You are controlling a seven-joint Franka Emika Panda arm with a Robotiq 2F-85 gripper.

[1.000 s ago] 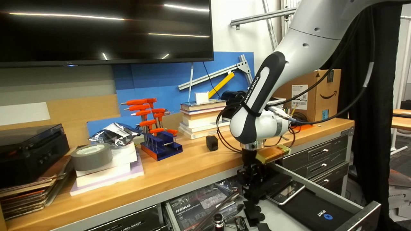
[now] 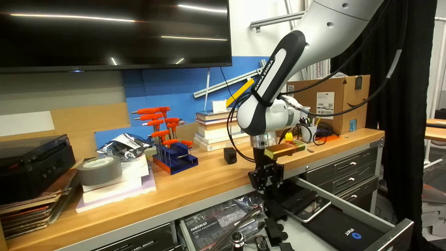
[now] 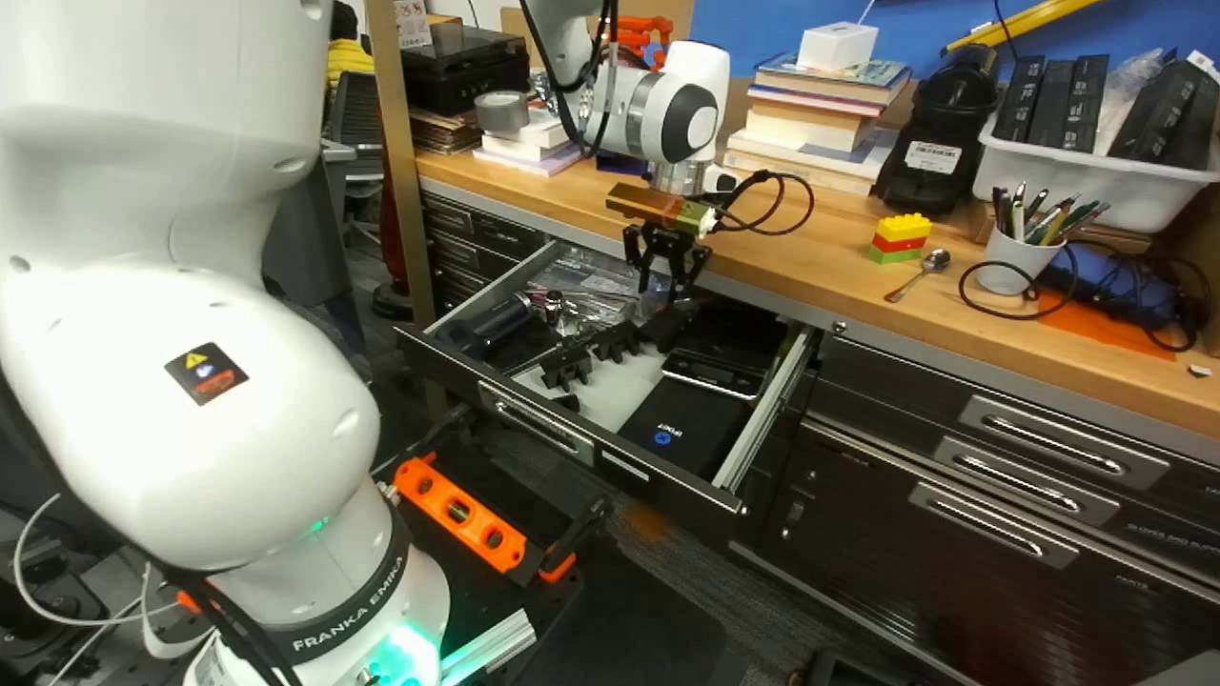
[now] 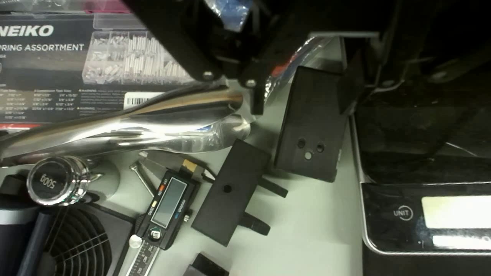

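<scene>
Over the open drawer, my gripper (image 2: 267, 189) is above a black block (image 2: 274, 209), which lies in the drawer below the fingers. In the wrist view this black block (image 4: 309, 133) shows a flat face with small holes, its upper end between the dark fingers. Seen from the other side, the gripper (image 3: 666, 292) points down at the drawer's back part, with the block just beneath it.
Inside the drawer (image 3: 549, 434) lie a black bracket (image 4: 230, 193), a caliper (image 4: 170, 202), shiny metal tools (image 4: 138, 124), a spring assortment box (image 4: 55, 59) and a scale (image 4: 414, 220). The wooden counter (image 2: 209, 175) edge is close behind the gripper.
My gripper has risen and shifted left in the first exterior view, with the black block under it. The drawer stays open.
</scene>
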